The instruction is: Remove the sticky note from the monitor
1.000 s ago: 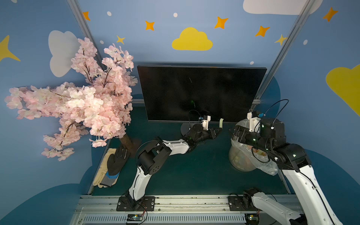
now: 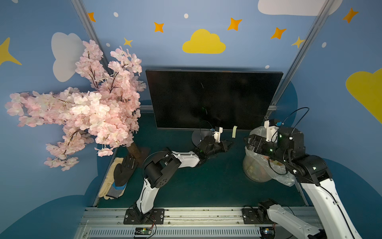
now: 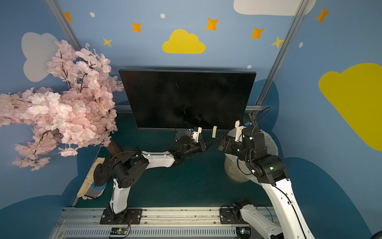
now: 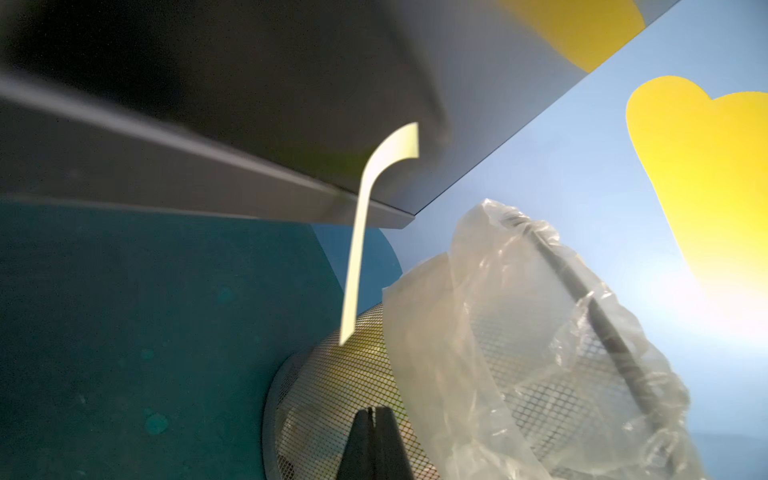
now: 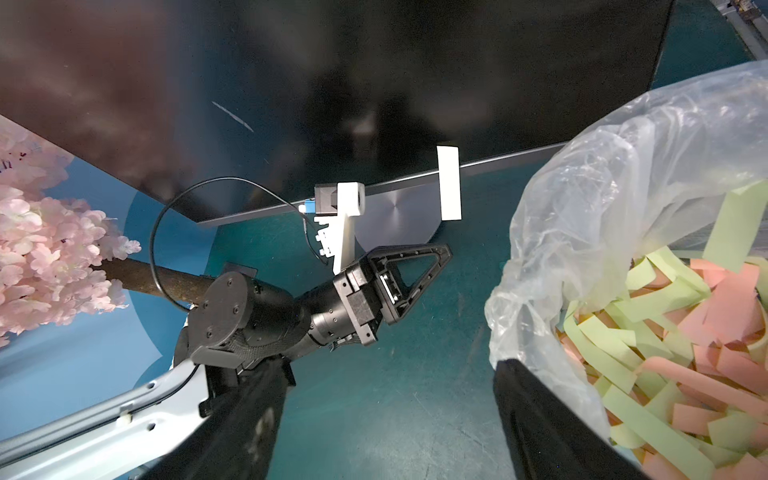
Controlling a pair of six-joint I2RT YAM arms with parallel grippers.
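A pale yellow sticky note (image 4: 357, 256) clings by its curled upper end to the lower part of the black monitor (image 2: 210, 99), and its strip hangs below the bottom edge. My left gripper is shut with nothing between its fingertips, below and apart from the note's free end. From the right wrist view, the left gripper sits just under the sticky note (image 5: 449, 182). My right gripper is open and empty, its dark fingers (image 5: 228, 428) wide apart, left of the bin in that view.
A mesh bin (image 4: 328, 392) with a clear plastic liner (image 5: 608, 184) stands at the right, holding several green and pink paper strips (image 5: 672, 408). A blossom tree (image 2: 99, 107) and gloves (image 2: 119, 179) occupy the left. The front middle of the table is clear.
My left gripper has moved down, away from the note's lower end, which it was touching. The note still hangs on the monitor.
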